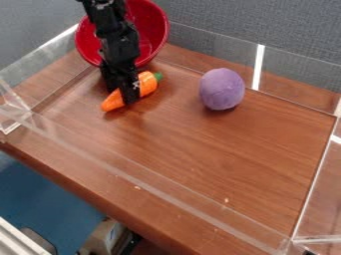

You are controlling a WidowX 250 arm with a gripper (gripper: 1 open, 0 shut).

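Note:
My black gripper (123,85) reaches down from the top left onto an orange toy carrot (146,86) with a green top, which lies tilted diagonally on the wooden tabletop. The fingers are at the carrot's middle and partly cover it; whether they are closed on it I cannot tell. Behind the arm, a red bowl (152,30) stands at the back left, partly hidden by it.
A purple ball-like object (221,89) sits to the right of the carrot. Clear low walls (240,55) edge the wooden table (200,169). The middle and front of the tabletop are free.

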